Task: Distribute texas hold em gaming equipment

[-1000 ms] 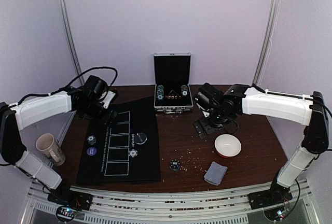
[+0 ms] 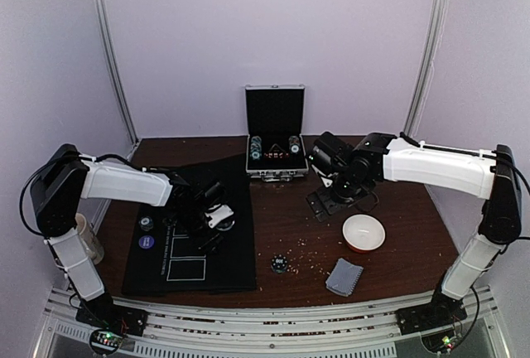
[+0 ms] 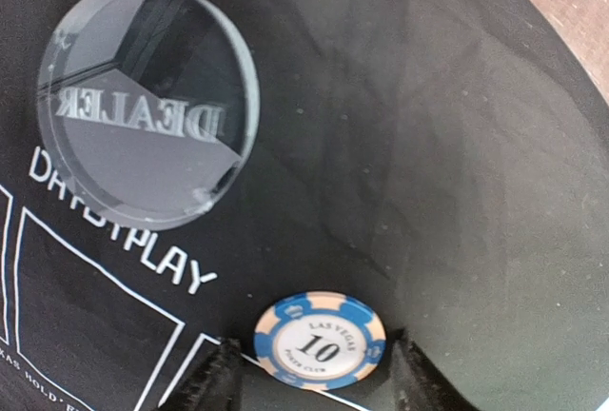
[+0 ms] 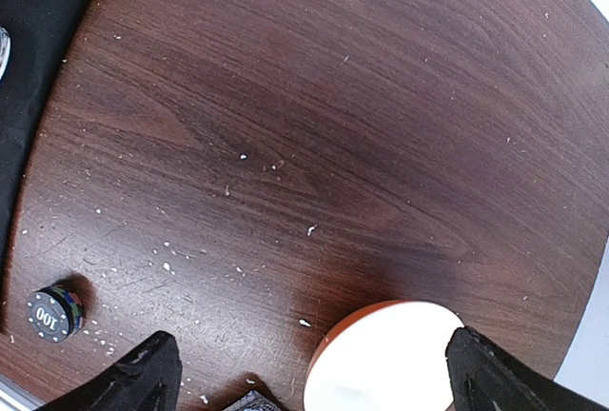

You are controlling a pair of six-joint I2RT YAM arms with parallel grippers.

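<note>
A blue and cream 10 chip (image 3: 320, 342) lies face up on the black playing mat (image 3: 457, 145). In the left wrist view the fingers of my left gripper stand part open on either side of it, close to its edges; whether they touch it I cannot tell. The clear dealer disc (image 3: 147, 107) rests on the mat beside it. My right gripper is open above the table, empty. Near the front of the table is a black 100 chip stack (image 4: 55, 313). At the back stands the open chip case (image 2: 277, 159) with chips and dice.
A white bowl (image 2: 363, 233) and a grey cloth (image 2: 344, 277) occupy the right side. A mug (image 2: 89, 238) stands at the left edge, partly behind the left arm. More chips (image 2: 146, 241) lie on the mat's left side. Light crumbs dot the table's middle.
From the mat's back left, my left arm has swung right and forward over the 10 chip and dealer disc, covering much of them in the top view. The right arm stays put.
</note>
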